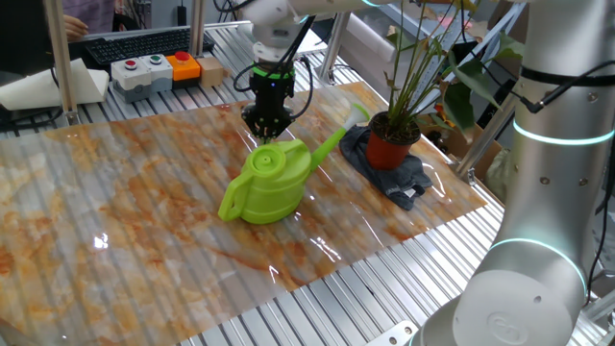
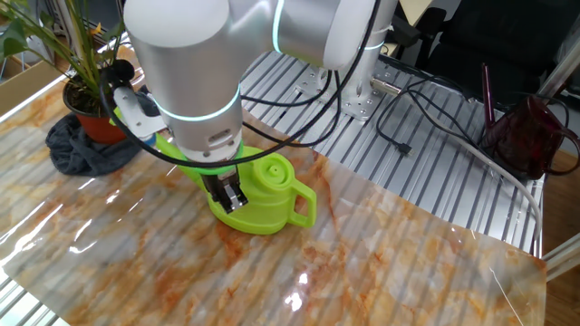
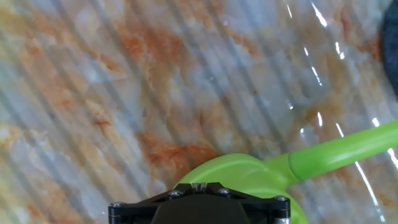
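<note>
A light-green watering can (image 1: 272, 192) stands upright on the marble-patterned sheet (image 1: 115, 211), its spout toward the potted plant (image 1: 388, 149). My gripper (image 1: 266, 136) hangs pointing down on the far side of the can's body, close to it; whether they touch cannot be made out. In the second exterior view, the gripper (image 2: 234, 203) overlaps the near side of the can (image 2: 263, 213), and the arm covers part of the spout. The wrist view has the fingertips of my gripper together, with nothing visible between them; the can's green body (image 3: 233, 171) lies below and beyond.
The plant's pot rests on a dark cloth (image 1: 411, 183). Control boxes (image 1: 142, 77) and a keyboard (image 1: 144, 45) lie behind the sheet. A dark red watering can (image 2: 526, 136) stands at the far right in the second exterior view. The sheet's left part is clear.
</note>
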